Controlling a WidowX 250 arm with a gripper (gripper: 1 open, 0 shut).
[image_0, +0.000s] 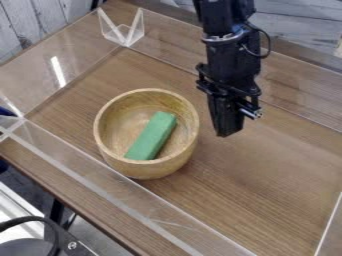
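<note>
A round tan bowl (118, 110) sits left of centre on the wooden table, with a green bar (151, 136) lying inside it, tilted diagonally. The black arm comes down from the top, and its gripper (227, 122) hangs just right of the bowl's rim, apart from the green bar. The gripper looks shut, with nothing visible between its fingers.
A small clear container (122, 28) stands at the top left. Clear edging runs along the table's left side, and a black cable curves at the bottom left. The table to the right and front is free.
</note>
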